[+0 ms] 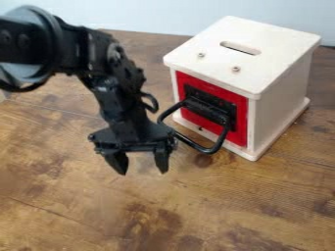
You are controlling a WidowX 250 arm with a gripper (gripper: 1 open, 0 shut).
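A pale wooden box (pixel 276 74) with a slot in its top stands at the right of the camera view. Its front has a red panel (pixel 198 124) carrying a black fitting and a black looped bar. My black gripper (pixel 137 161) hangs over the table in front and to the left of the box, its two fingers pointing down and apart, with nothing visible between them. Whether it touches the looped bar behind it cannot be told.
The brown wooden table (pixel 167 216) is clear in the foreground and to the right of the box. A pale wall runs behind the table's back edge.
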